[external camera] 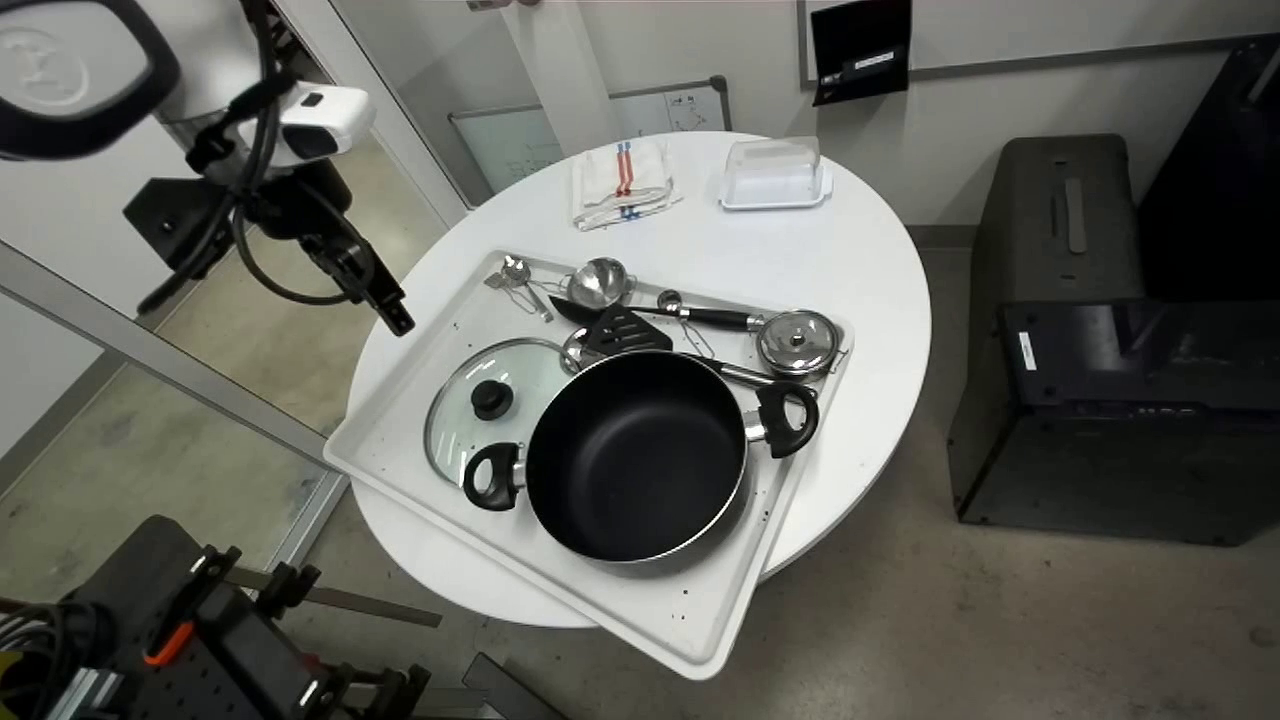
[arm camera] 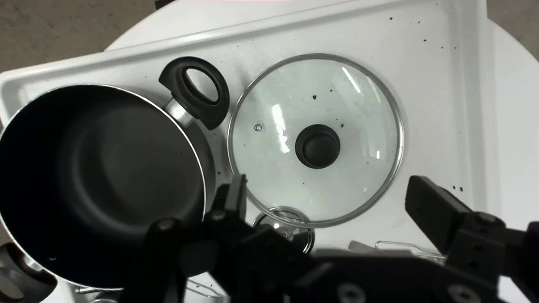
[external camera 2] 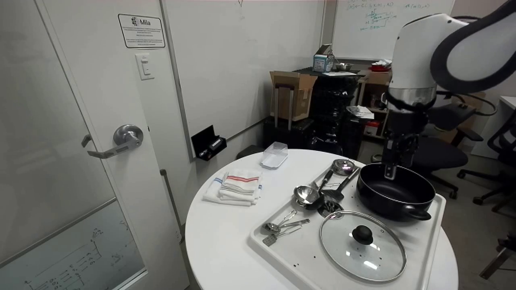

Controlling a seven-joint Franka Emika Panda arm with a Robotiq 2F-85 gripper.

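Note:
In the wrist view my gripper stands open above the tray, its two fingers wide apart and nothing between them. Below it lies a round glass lid (arm camera: 273, 171) with a black knob (arm camera: 317, 146), which shows just beyond the gap between the fingertips. Beside the lid is a black two-handled pot (arm camera: 136, 166), empty inside; one of its handles (external camera: 489, 478) reaches over the lid's edge in exterior view 1. That view has my gripper (external camera: 396, 318) high at the left, apart from everything on the tray.
The white tray (external camera: 396, 450) overhangs the round table's front edge. Metal and black utensils, including a slotted turner (external camera: 626, 332), a small strainer bowl (external camera: 599, 283) and a small lidded pan (external camera: 798, 343), lie behind the pot. Folded towels (external camera: 624, 182) and a clear-lidded dish (external camera: 775, 174) sit at the back.

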